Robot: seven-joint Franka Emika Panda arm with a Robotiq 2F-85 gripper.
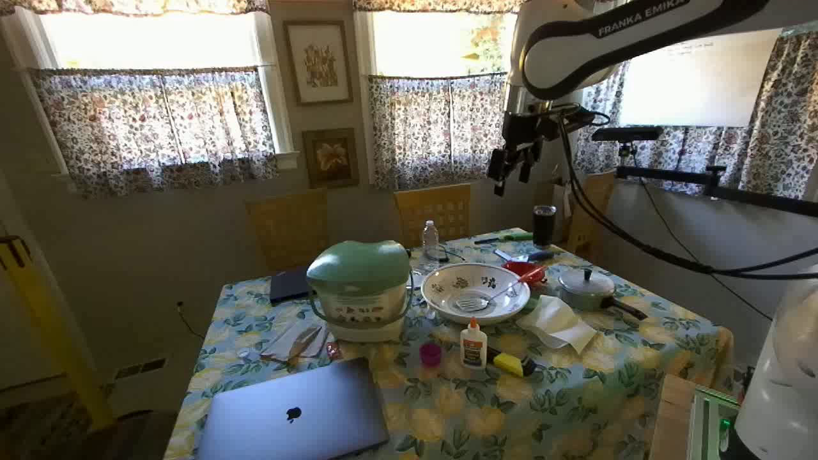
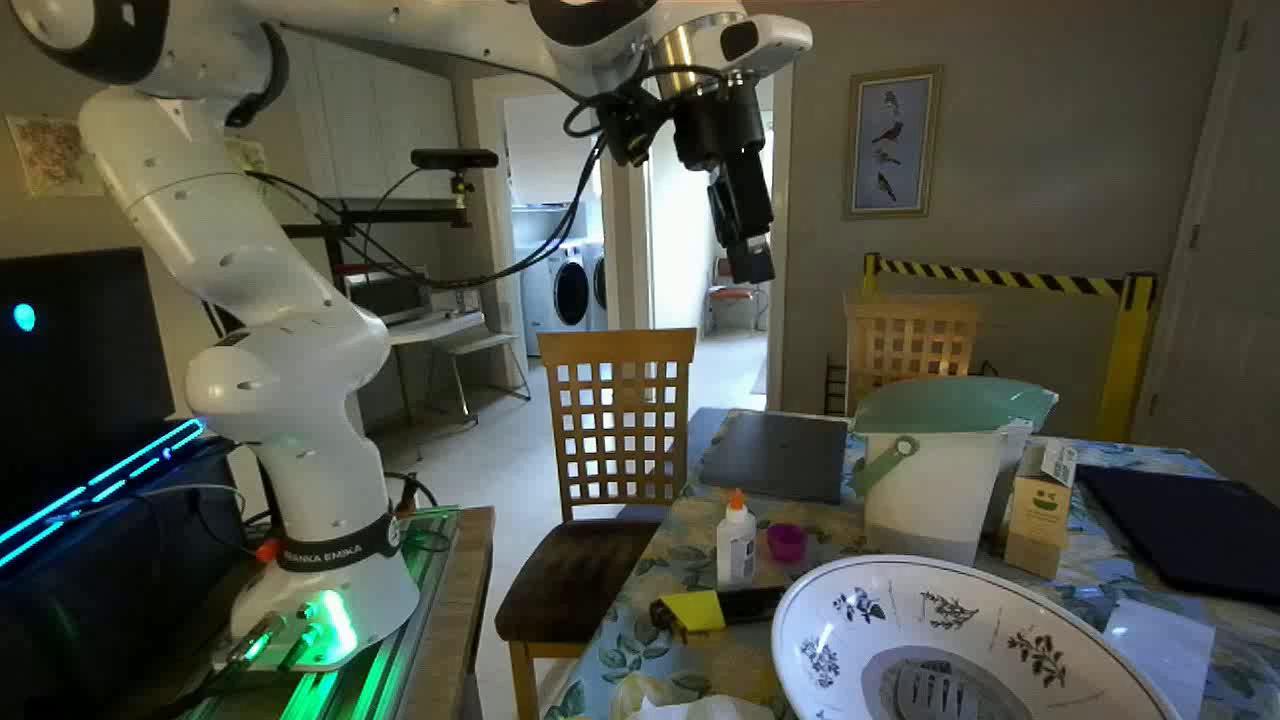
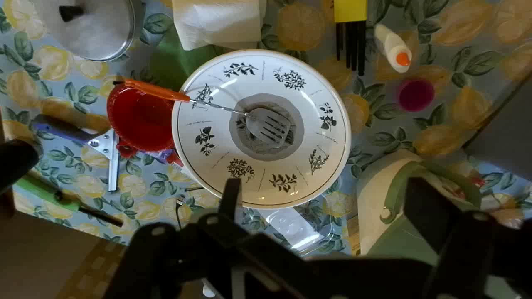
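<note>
High above the table, my gripper [image 1: 512, 177] is open and nothing sits between its fingers. In the wrist view its two dark fingers [image 3: 230, 199] stand wide apart, and the gripper hangs over the near rim of a white bowl [image 3: 309, 144] with dark leaf prints. A slotted spatula [image 3: 269, 127] lies in the bowl, its orange handle resting over the rim above a red bowl [image 3: 144, 119]. Exterior view 2 has the gripper [image 2: 753, 264] pointing down, well clear of the tabletop things.
A green-lidded bin [image 1: 360, 291] stands left of the bowl. Around it are a glue bottle [image 1: 473, 345], a purple cup [image 1: 430, 353], a yellow holder with thin black rods [image 1: 510, 363], a lidded pot [image 1: 586, 287], a paper towel [image 1: 558, 322] and a laptop [image 1: 295, 414]. Bare tablecloth shows along the front.
</note>
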